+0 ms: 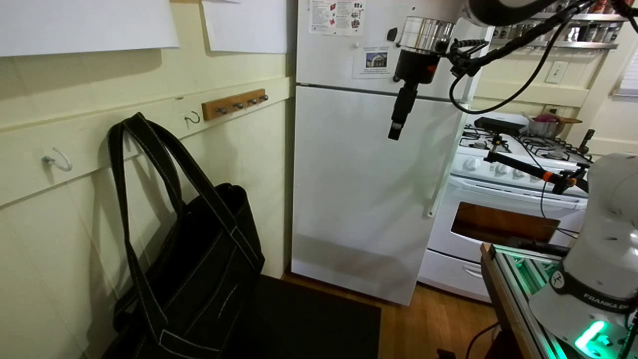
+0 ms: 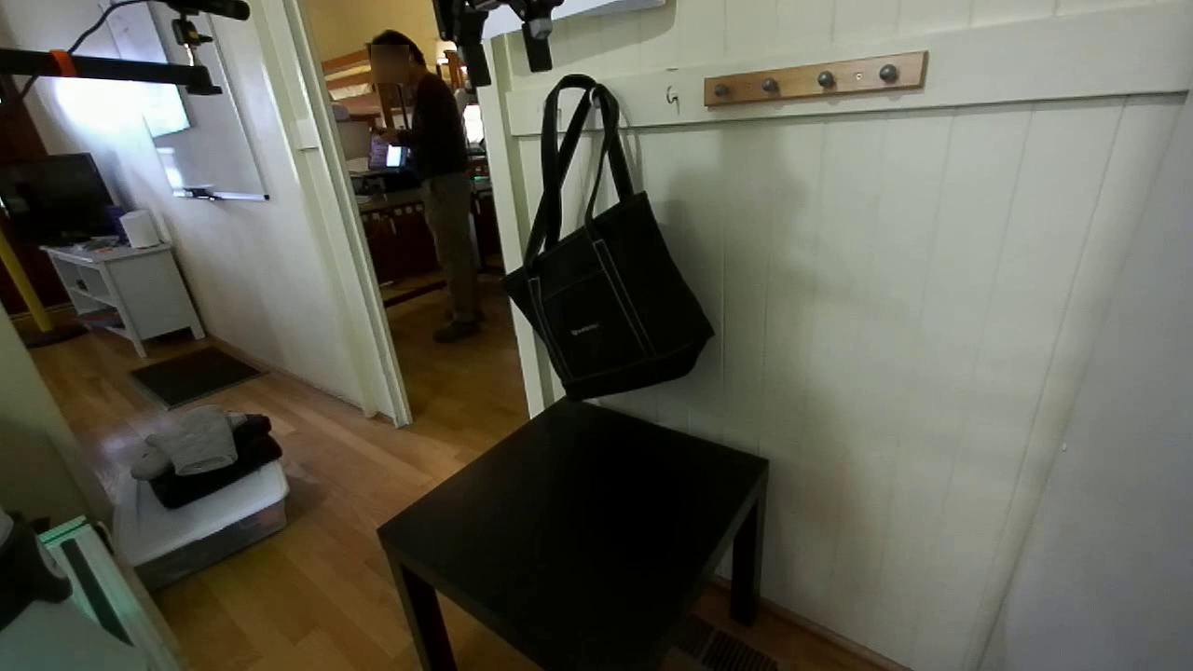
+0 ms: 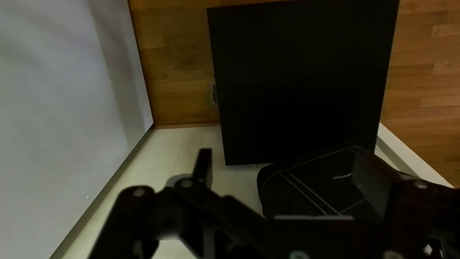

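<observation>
A black tote bag (image 1: pixel 197 269) with white stitching hangs by its strap from the wall rail; in exterior view 2 the bag (image 2: pixel 615 302) is tilted, its lower edge close to the black table. My gripper (image 1: pixel 395 131) is in the air in front of the refrigerator, well apart from the bag. In exterior view 2 the two fingers of the gripper (image 2: pixel 509 56) are spread at the top edge. The wrist view has the gripper open, its fingers wide apart with nothing held. Below and beyond it appears part of the bag (image 3: pixel 314 185).
A low black table (image 2: pixel 582 503) stands under the bag. Bare hooks (image 1: pixel 58 159) and a wooden peg rack (image 1: pixel 234 103) are on the wall. The white refrigerator (image 1: pixel 365 191) bounds one side. Far back, a person (image 2: pixel 439 168) stands beyond the doorway.
</observation>
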